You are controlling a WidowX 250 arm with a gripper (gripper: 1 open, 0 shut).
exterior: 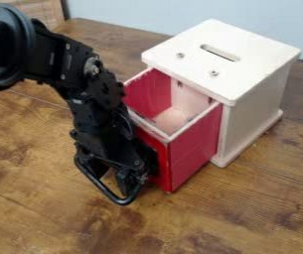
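Note:
A white wooden box with a slotted top stands at the right, with a red-sided drawer pulled out toward the front left; its pale inside looks empty. My black gripper is low at the drawer's front left face, close against it or touching it. Its fingers are dark and overlap one another, so whether they are open, shut or holding something is unclear.
The wooden table is clear at the front, right and left of the box. My arm covers the left middle of the view.

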